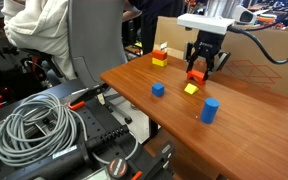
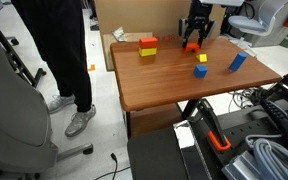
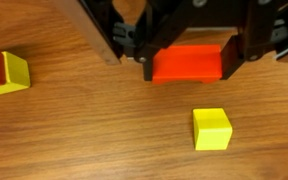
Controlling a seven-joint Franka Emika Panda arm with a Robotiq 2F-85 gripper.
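Observation:
Low over the wooden table, my gripper [image 1: 196,70] points straight down and is shut on a red block [image 3: 187,63]. The block lies between both fingers in the wrist view, and its far part is hidden under the gripper. Just in front of it on the table is a small yellow cube [image 3: 212,129], apart from the fingers. In the second exterior view the red block [image 2: 192,47] shows at the fingertips, close to the tabletop; whether it still touches the wood I cannot tell.
A blue cube [image 1: 158,89] and an upright blue cylinder [image 1: 209,111] stand nearer the table's front edge. To the left, a red block rests on a yellow block [image 1: 160,58]. Cardboard [image 1: 254,55] walls the back. The right of the table is clear.

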